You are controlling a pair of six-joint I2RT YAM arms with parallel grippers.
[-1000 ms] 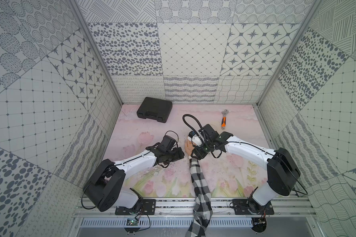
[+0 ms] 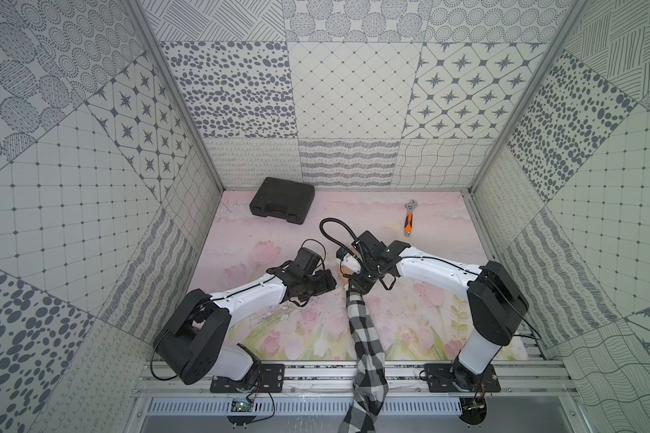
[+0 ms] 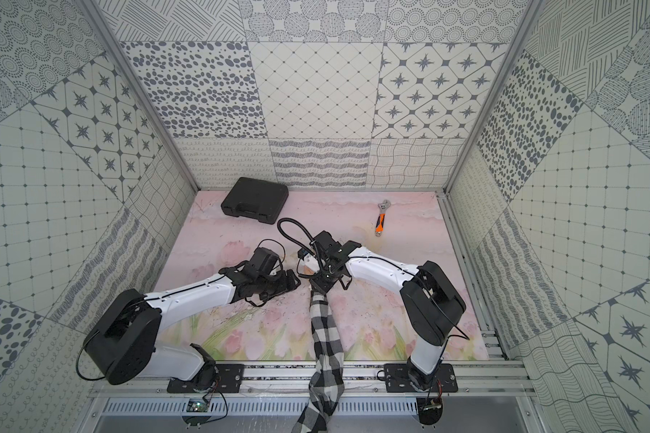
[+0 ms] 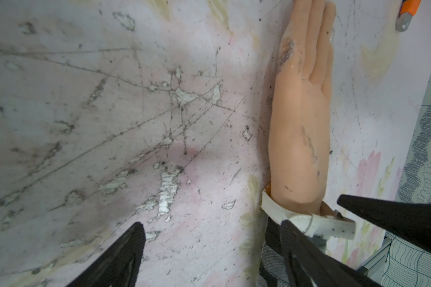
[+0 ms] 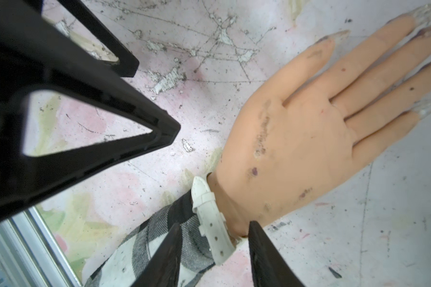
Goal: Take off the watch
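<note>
A white watch strap (image 5: pixel 213 227) circles the wrist of a palm-up mannequin hand (image 5: pixel 292 157), just above a checkered sleeve (image 5: pixel 153 248). Its buckle side shows in the right wrist view; the watch face is hidden. My right gripper is open over the strap, a finger to each side of it in that view; whether they touch it cannot be told. To the left of the hand, my left gripper stands open, with bare table between its fingers. One dark right finger (image 4: pixel 392 217) reaches toward the strap (image 4: pixel 316 223) in the left wrist view.
A black case (image 2: pixel 283 200) lies at the back left, and an orange-handled wrench (image 2: pixel 409 218) at the back right. Free table surrounds both. The two grippers are close together near the wrist.
My right arm has moved left over the hand and wrist, covering more of the hand from above. The left arm looks almost still.
</note>
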